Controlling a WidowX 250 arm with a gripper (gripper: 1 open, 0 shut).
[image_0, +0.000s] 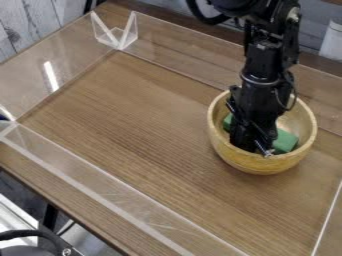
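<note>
A round yellow bowl (234, 155) stands on the wooden table at the right. The black gripper (251, 134) reaches down into it, its lower end at the left and middle of the bowl. A green object (285, 140) lies in the bowl, partly hidden behind the gripper. The fingertips are dark and crowded, so whether they are open or shut, or touch the green object, is hard to see.
A wide stretch of bare table (120, 130) lies left of the bowl. A clear angular piece (118, 35) stands at the back left. Clear edging runs along the table's near left side.
</note>
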